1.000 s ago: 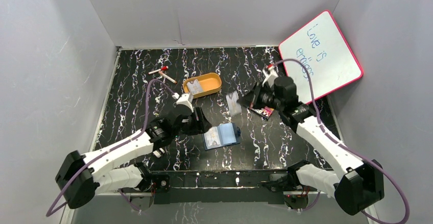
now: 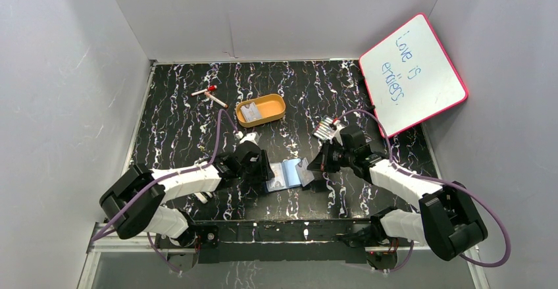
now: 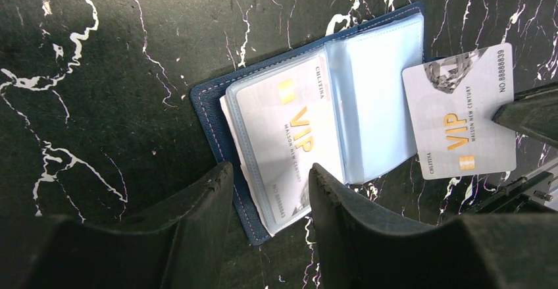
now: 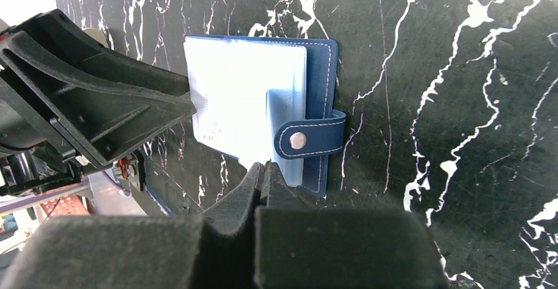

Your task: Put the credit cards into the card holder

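Note:
An open blue card holder (image 3: 372,98) lies at the front middle of the table, a VIP card (image 3: 296,137) in its left sleeve. My left gripper hovers at that sleeve's near-left edge, fingers part open, nothing seen between them. My right gripper (image 2: 310,165) is shut on a second VIP card (image 3: 457,108), held over the holder's right side. In the right wrist view the holder's snap strap (image 4: 312,135) is visible and the right gripper's fingertips cover part of what lies below.
An orange tray (image 2: 270,106) with cards stands behind the holder. Markers (image 2: 216,99) lie at back left, more pens (image 2: 324,128) behind the right arm. A whiteboard (image 2: 411,72) leans at the right.
My right gripper has come down and forward with the card from above the table to the holder. My left gripper has also lowered toward the holder's left side.

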